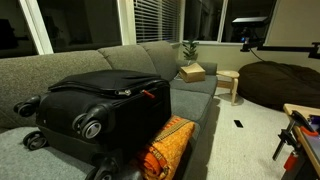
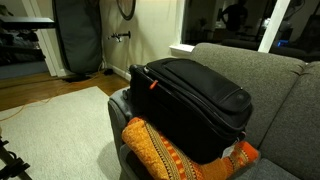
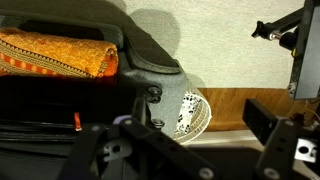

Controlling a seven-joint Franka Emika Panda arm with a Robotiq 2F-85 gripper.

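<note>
In the wrist view my gripper stands open, its two dark fingers wide apart. Pale carpet, wood floor and a round patterned item show beyond the gap, and I see nothing held. A black suitcase with wheels and a red tag lies on the grey sofa. Under it is an orange patterned blanket, also seen at the upper left of the wrist view as a folded blanket. Neither exterior view shows my gripper clearly.
A cardboard box rests at the sofa's far end, near a small round wooden table. A dark beanbag fills the back right. At the right edge is a wooden table. Carpet lies largely clear between.
</note>
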